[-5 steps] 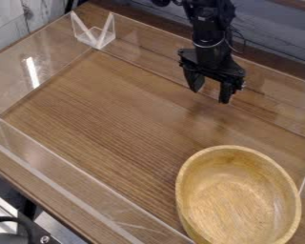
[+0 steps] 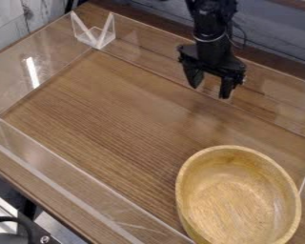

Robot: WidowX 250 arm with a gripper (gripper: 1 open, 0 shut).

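Note:
My gripper (image 2: 212,76) hangs from the black arm at the back of the wooden table (image 2: 91,124), right of centre, its dark fingers pointing down close to the surface and standing open. I see no object clearly between them, though the view is small and dark there.
A large pale yellow oval tub (image 2: 238,157) fills the front right. A clear plastic container (image 2: 94,30) sits at the back left. The middle and left of the table are bare. Black cables (image 2: 22,225) show at the lower left corner.
My gripper has shifted very slightly; nothing else has visibly moved.

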